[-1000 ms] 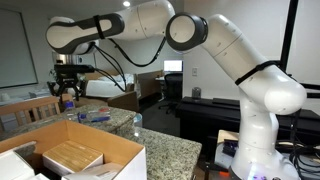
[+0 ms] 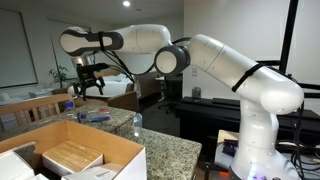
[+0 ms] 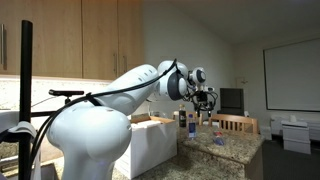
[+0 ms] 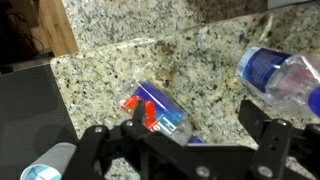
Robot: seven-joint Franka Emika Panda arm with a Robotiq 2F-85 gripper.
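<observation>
My gripper is open, with nothing held between its dark fingers. Below it on the speckled counter lies a red, white and blue bottle on its side; the gripper's body partly covers its near end. A clear bottle with a blue label (image 4: pixel 275 78) lies to the red, white and blue bottle's right in the wrist view, partly cut off by the frame edge. From the side, the gripper (image 2: pixel 93 86) hangs well above the counter and the red, white and blue bottle (image 2: pixel 97 115).
In the wrist view, a pale round-topped item (image 4: pixel 52 158) stands at lower left beside a dark mat (image 4: pixel 30 105). An open cardboard box (image 2: pixel 118 150) fills the near left. The clear bottle (image 2: pixel 138 124) stands upright, with the red, white and blue bottle to its right in exterior view 1.
The arm and gripper have shifted right in exterior view 1. The red, white and blue bottle, box and standing bottle have stayed where they were.
</observation>
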